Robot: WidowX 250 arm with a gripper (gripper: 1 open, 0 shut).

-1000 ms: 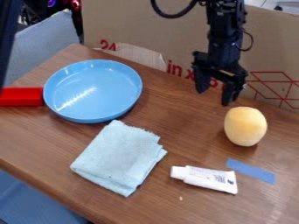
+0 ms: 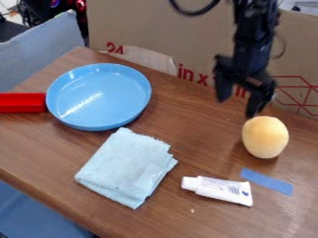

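My black gripper (image 2: 240, 93) hangs over the back right of the wooden table, blurred, open, just above and behind a pale yellow round object (image 2: 265, 137). A blue plate (image 2: 99, 96) lies at the back left, a folded light-blue cloth (image 2: 125, 167) at the front middle, and a white tube (image 2: 218, 190) at the front right.
A red object (image 2: 19, 104) sits at the left edge. A flat blue strip (image 2: 266, 182) lies near the tube. A cardboard sheet (image 2: 149, 37) stands along the back. The middle of the table (image 2: 187, 130) is clear.
The yellow object sits slightly further right and nearer than a second ago. My gripper has shifted slightly.
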